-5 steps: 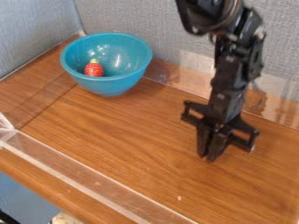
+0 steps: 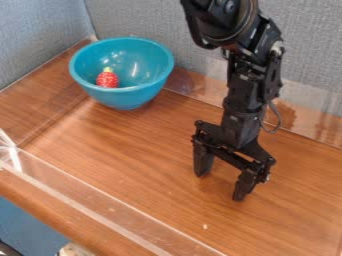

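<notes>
My black gripper (image 2: 221, 172) hangs low over the wooden table, right of centre, its fingers open with nothing seen between them. A turquoise bowl (image 2: 139, 92) stands at the back left, holding a red strawberry (image 2: 107, 79). The gripper is to the right of the bowl and nearer the front, apart from it.
Grey padded walls (image 2: 160, 25) border the back and left. Clear plastic strips run along the table's edges. The bare tabletop (image 2: 120, 160) has free room at the middle and front.
The bowl and strawberry have not visibly moved.
</notes>
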